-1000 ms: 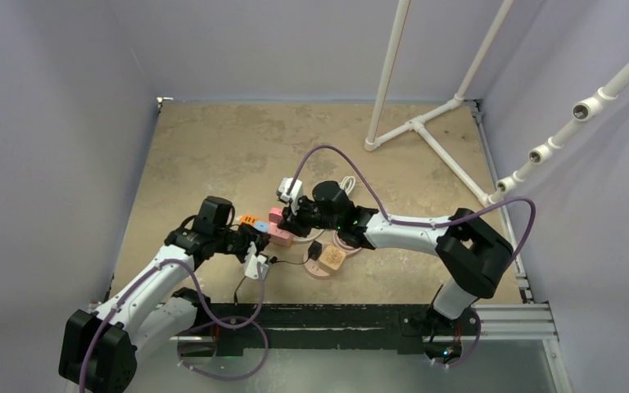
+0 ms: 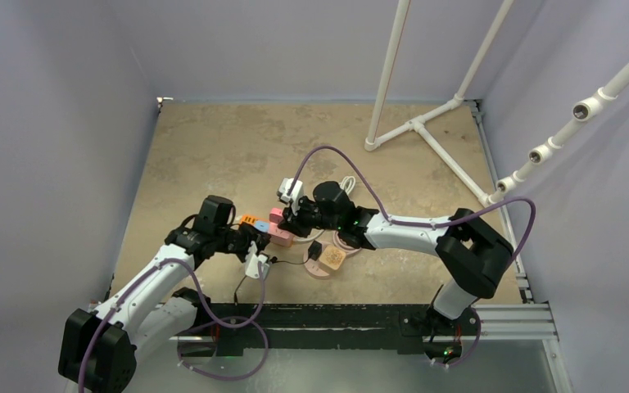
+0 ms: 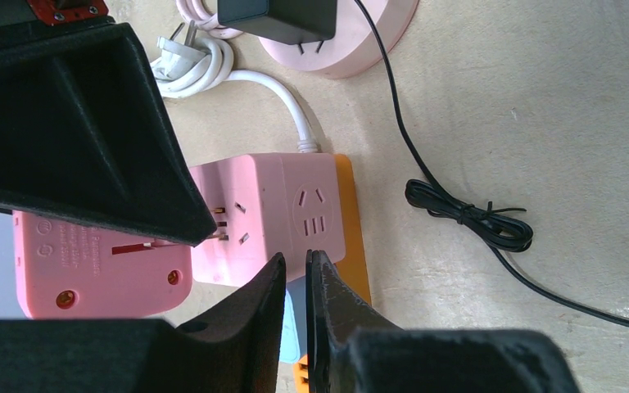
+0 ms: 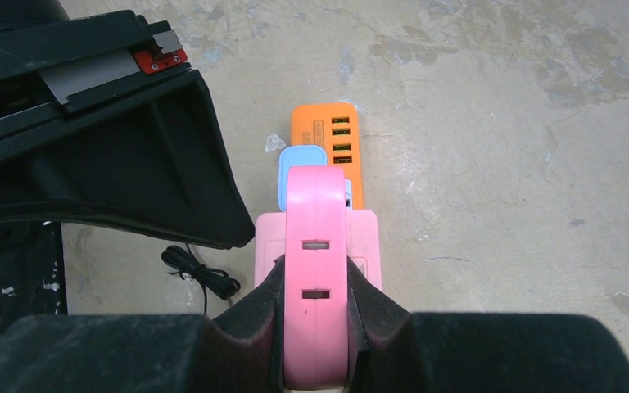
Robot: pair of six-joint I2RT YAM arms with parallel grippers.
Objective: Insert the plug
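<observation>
My right gripper is shut on a pink plug (image 4: pixel 316 205), held upright over the pink socket cube on the power strip. In the left wrist view, the plug (image 3: pixel 98 270) has its prongs at the socket face of the cube (image 3: pixel 295 213); how far they are in cannot be seen clearly. My left gripper is beside the cube and the blue section (image 3: pixel 293 319), its fingertips close together; whether they are fully shut is unclear. The orange section (image 4: pixel 324 115) with USB ports extends beyond the blue one.
A black adapter (image 2: pixel 314 250) sits on a round pink strip (image 3: pixel 336 57), near a wooden-coloured block (image 2: pixel 332 259). White cables (image 3: pixel 266 82) and a bundled black cable (image 3: pixel 467 213) lie beside the strip. The back left of the table (image 2: pixel 213 147) is clear.
My left arm has shifted very slightly in the top view. The right arm and the pink plug show no visible change.
</observation>
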